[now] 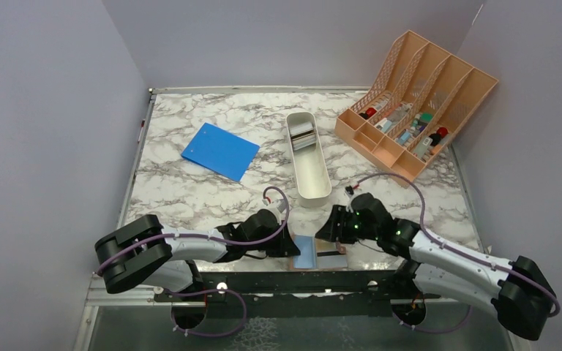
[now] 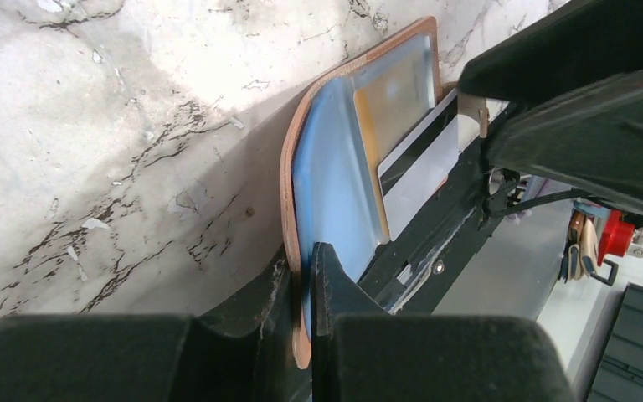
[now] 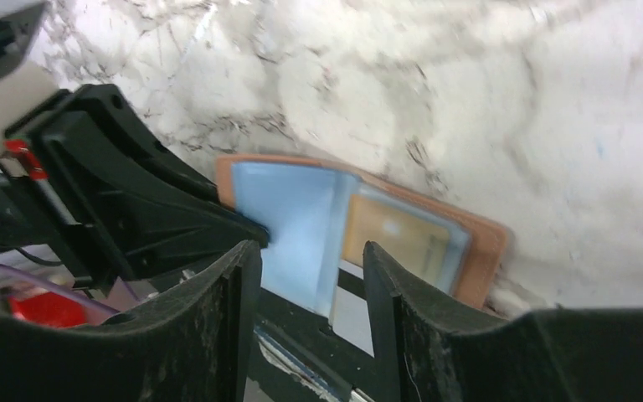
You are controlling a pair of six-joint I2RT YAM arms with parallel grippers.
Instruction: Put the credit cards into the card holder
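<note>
The open card holder [image 1: 305, 252], with a brown edge and blue inside, lies at the table's front edge. My left gripper is shut on its left edge, the brown and blue layers between its fingers. A card with a black stripe [image 2: 423, 159] sits at the holder's right half, lying partly over the front side; how deep it sits in a sleeve is unclear. Over the holder, my right gripper stands open, its fingers apart and nothing held between them. A white bin [image 1: 312, 175] at centre back contains several cards [image 1: 302, 137].
A blue folder [image 1: 221, 151] lies at the back left. At the back right stands a tan rack [image 1: 380, 148] holding small bottles. Both arms are close together at the front edge. Marble table surface is clear between the folder and the arms.
</note>
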